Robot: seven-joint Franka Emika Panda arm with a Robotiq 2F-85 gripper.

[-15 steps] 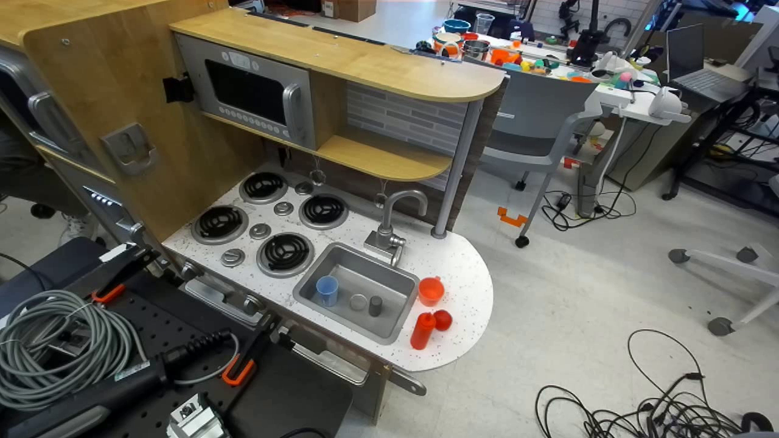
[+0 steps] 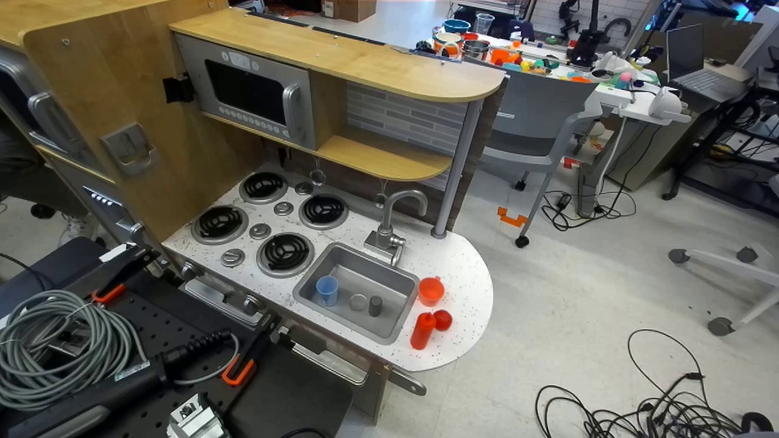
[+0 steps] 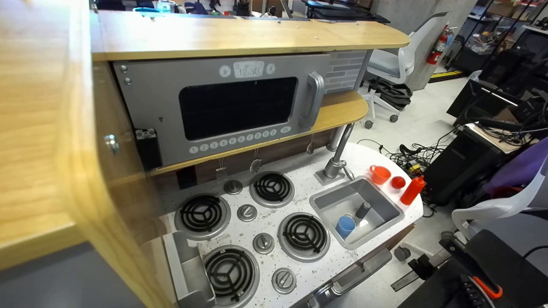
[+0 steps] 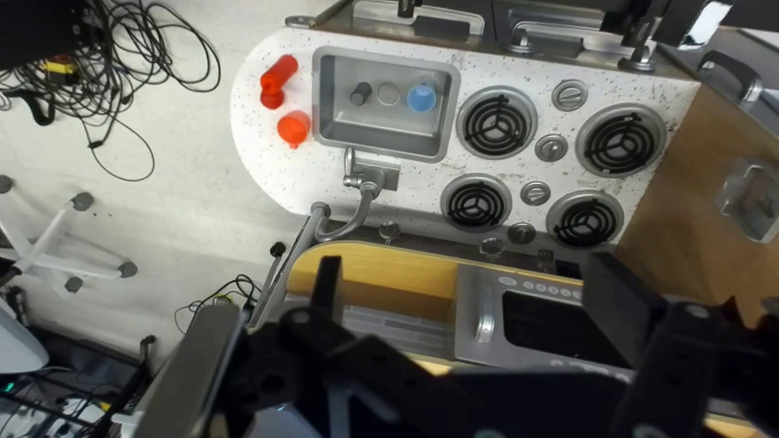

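My gripper shows only in the wrist view, its dark fingers [image 4: 328, 281] spread wide with nothing held. It is well clear of the counter. In the sink [image 2: 347, 255] a blue cup [image 2: 327, 291] stands beside the round drain, and a small dark grey cylinder [image 2: 375, 306] is on the drain's other side. On the rounded counter end sit an orange-red cup [image 2: 431, 291], a round red object [image 2: 442, 320] and an upright red bottle [image 2: 423, 331]. The bottle and the round object are close together; whether they touch I cannot tell.
The faucet [image 2: 389, 219] rises behind the sink. Several black-coil burners [image 3: 304, 233] and grey knobs fill the stovetop. Above hangs a shut microwave [image 3: 236, 108] with an open wooden shelf [image 2: 387, 153] beside it. Bare counter lies around the red items.
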